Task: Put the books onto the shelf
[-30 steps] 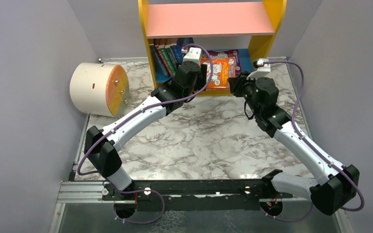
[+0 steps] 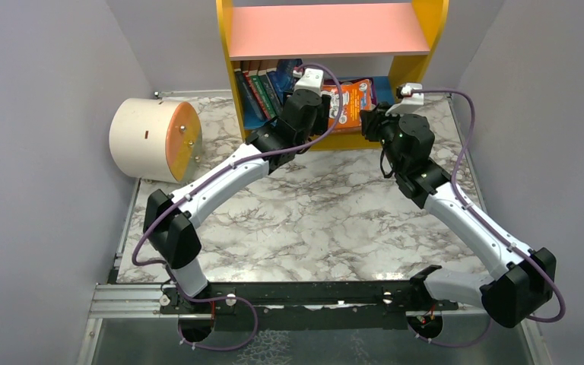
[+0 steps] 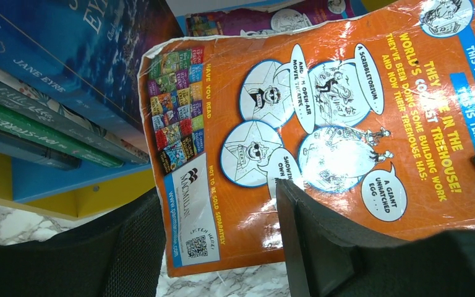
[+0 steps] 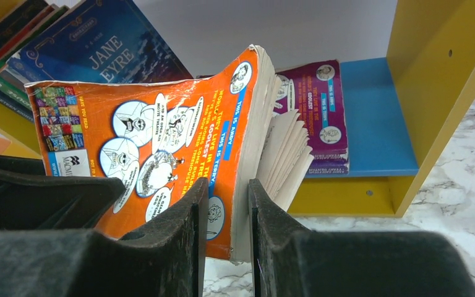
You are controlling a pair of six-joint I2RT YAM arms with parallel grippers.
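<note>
An orange book (image 2: 348, 103) (image 3: 346, 86) (image 4: 148, 124) is raised at the front of the bookcase's lower shelf, its pages fanned on the right. My left gripper is shut on its left part. My right gripper is at the book's right edge by the spine, its fingers close together; whether they grip it is unclear. Behind lies a purple book (image 4: 321, 117) flat on the blue shelf. Upright, leaning books, including blue Jane Eyre (image 4: 105, 46), fill the shelf's left end.
The bookcase has yellow sides (image 4: 439, 74) and a pink upper shelf (image 2: 327, 26). The blue shelf (image 4: 377, 124) is bare at the right. A cream cylinder (image 2: 141, 137) stands left. The marble table (image 2: 312, 228) is clear.
The orange book has shifted right and tilted, with my left gripper moving right and toward the back. My right gripper has moved slightly right and upward in the top view.
</note>
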